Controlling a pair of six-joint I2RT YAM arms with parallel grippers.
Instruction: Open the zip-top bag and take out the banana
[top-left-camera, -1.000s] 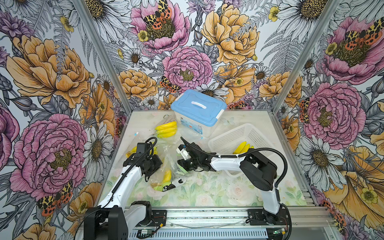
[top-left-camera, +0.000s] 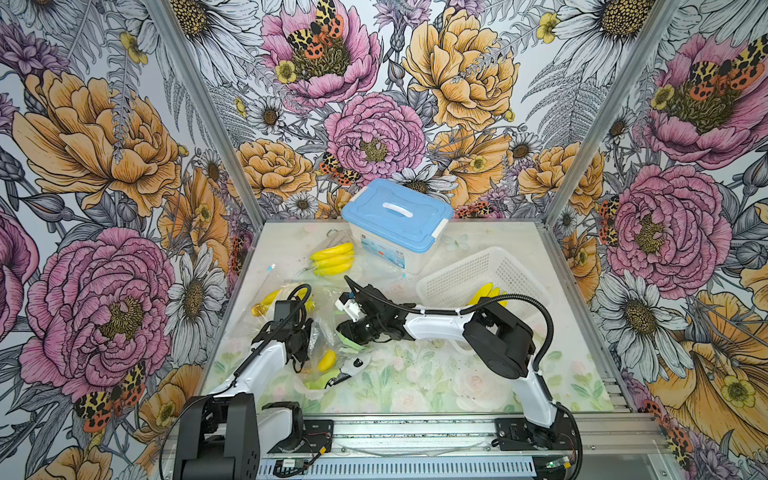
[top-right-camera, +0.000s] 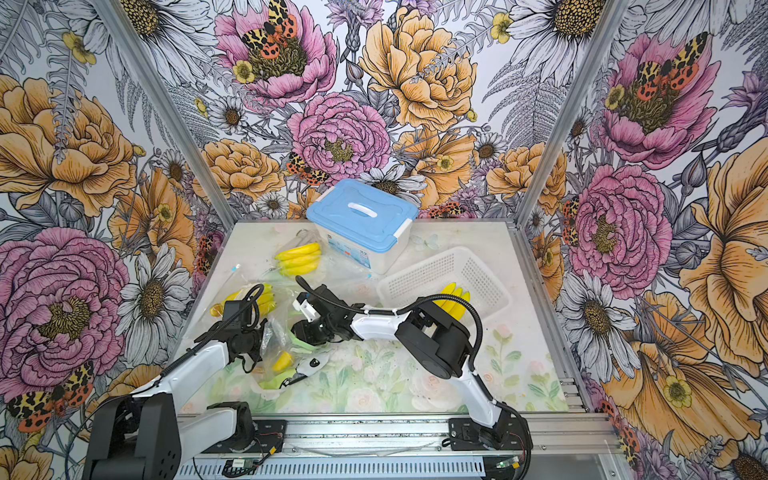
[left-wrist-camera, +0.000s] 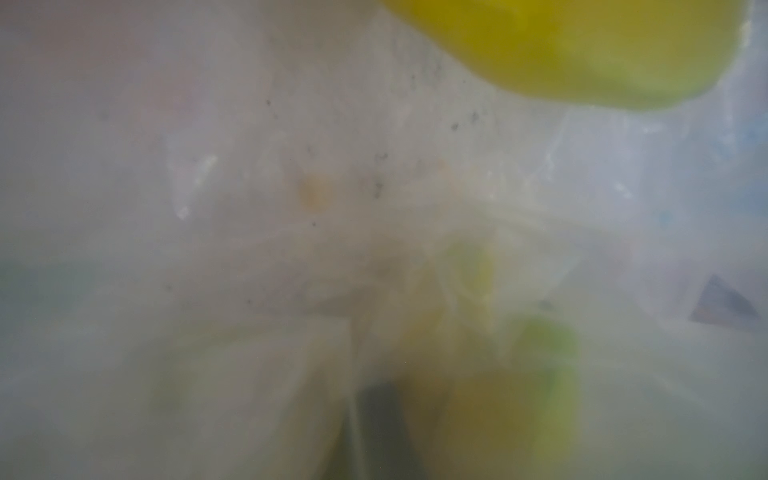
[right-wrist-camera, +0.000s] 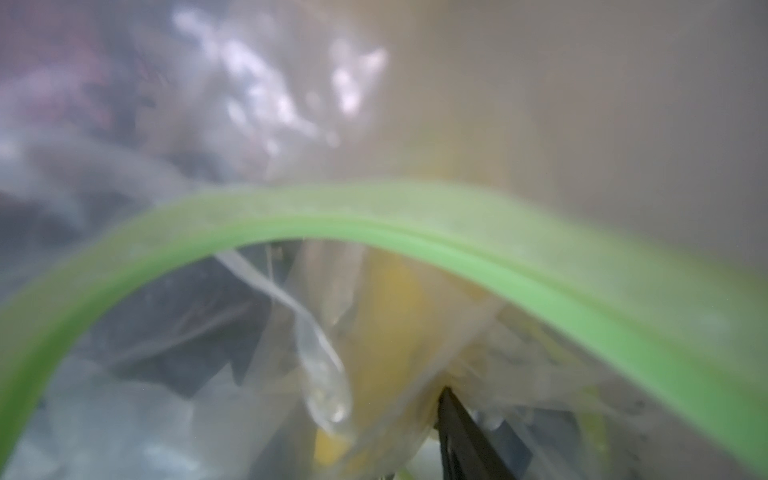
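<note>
A clear zip top bag (top-left-camera: 317, 382) with a green strip lies at the left front of the table. Inside it shows part of a yellow banana (top-left-camera: 326, 360). My left gripper (top-left-camera: 301, 364) is shut at the bag's left side; film fills the left wrist view and hides its fingers, with a yellow banana (left-wrist-camera: 608, 48) at the top. From the right, my right gripper (top-left-camera: 344, 332) reaches to the bag. In the right wrist view the green zip strip (right-wrist-camera: 400, 220) arches apart over the bag's mouth. One dark finger (right-wrist-camera: 464, 440) shows low there; how far the gripper is open is hidden.
More bananas (top-left-camera: 332, 259) lie at the back left, and another bagged bunch (top-left-camera: 268, 302) sits beside the left arm. A blue-lidded box (top-left-camera: 397, 209) stands behind. The white basket (top-left-camera: 500, 256) at right holds bananas. Front right table is clear.
Both grippers have moved left. The bag and the banana inside have shifted slightly left and towards the front. The other bananas, box and basket have stayed put.
</note>
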